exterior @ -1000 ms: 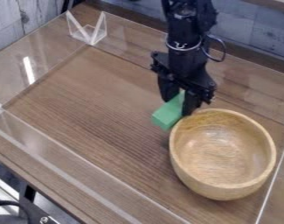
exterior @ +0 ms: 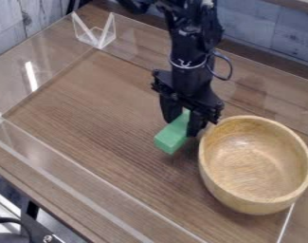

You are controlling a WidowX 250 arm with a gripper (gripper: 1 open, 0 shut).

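Observation:
The black gripper (exterior: pixel 186 112) hangs over the middle of the wooden table, shut on a green block (exterior: pixel 172 137) that is held at a tilt just left of a wide tan bowl (exterior: pixel 285 159). The fingertips are partly hidden behind the block and the dark gripper body.
The table (exterior: pixel 81 133) is clear to the left and front. A clear plastic holder (exterior: pixel 96 33) stands near the back left edge. A grey corrugated wall runs along the back, and a dark round object shows at the lower left corner beyond the table.
The gripper and green block have moved slightly toward the front and left. The bowl has shifted to the right compared with about a second ago.

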